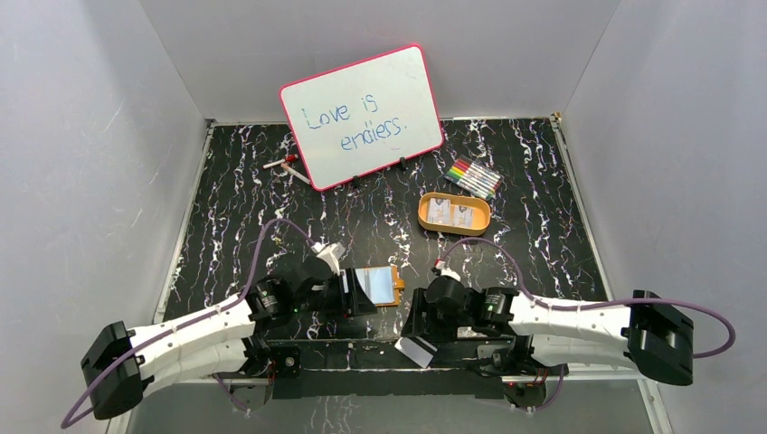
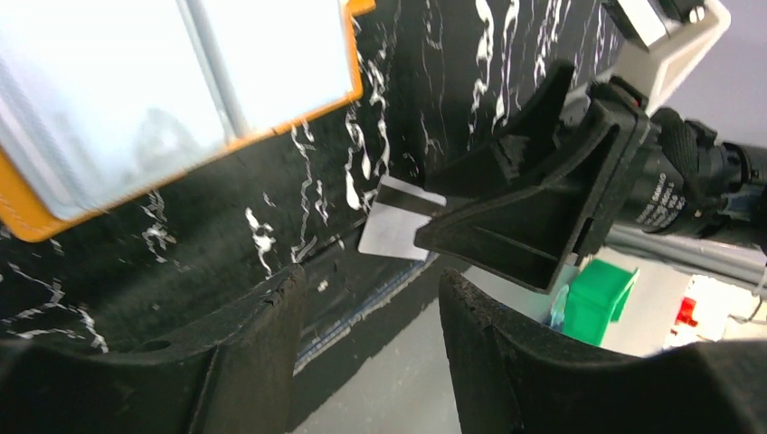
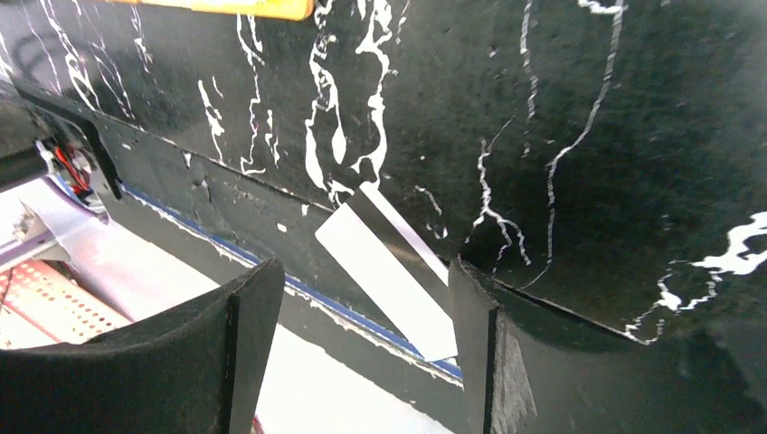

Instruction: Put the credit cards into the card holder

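Note:
A white card with a black stripe (image 1: 413, 353) lies at the table's front edge, partly past the seam. In the right wrist view the card (image 3: 384, 276) slants between the fingers of my open right gripper; its right side meets or passes behind one fingertip, and I cannot tell whether they touch. My left gripper, also open and empty, hovers over the near part of the holder. That card holder (image 1: 381, 286) is spread open with clear sleeves and an orange-brown border; the left arm covers its left part in the top view.
An orange tray (image 1: 423, 213) with two cards in it stands at the back right, near a pack of coloured markers (image 1: 474, 177). The whiteboard (image 1: 362, 117) leans at the back. Both grippers are close together at the front.

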